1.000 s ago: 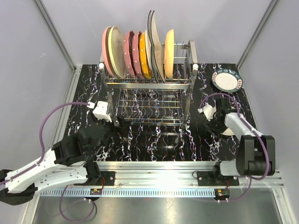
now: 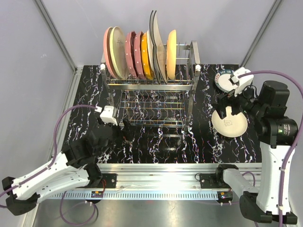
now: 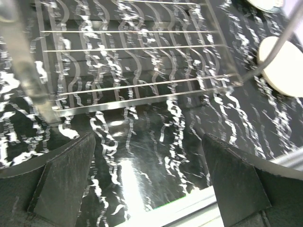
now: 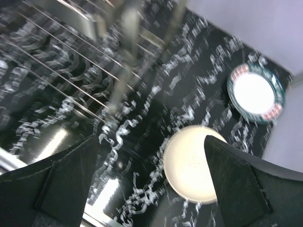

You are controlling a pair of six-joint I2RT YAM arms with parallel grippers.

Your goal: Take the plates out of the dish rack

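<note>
A cream plate (image 2: 229, 124) with a small drawing lies flat on the black marbled counter, right of the rack. Behind it rests a white plate with a green patterned rim (image 4: 254, 93). Above these plates hovers my right gripper, its fingers wide apart and empty. In front of the rack, low at the left, my left gripper is also open with only counter between its fingers. Several plates stand upright in the upper tier of the dish rack (image 2: 151, 87), among them pink ones, a yellow-orange one (image 2: 147, 56) and a pale yellow one (image 2: 171, 54) at the right end.
The lower tier (image 3: 142, 47) of the rack is empty. Bare counter (image 2: 156, 146) stretches in front of the rack. Metal rack posts rise close to the left of my right gripper. Light walls bound the workspace on both sides.
My right gripper has risen away from the cream plate. The plate stays on the counter. The left arm has shifted slightly.
</note>
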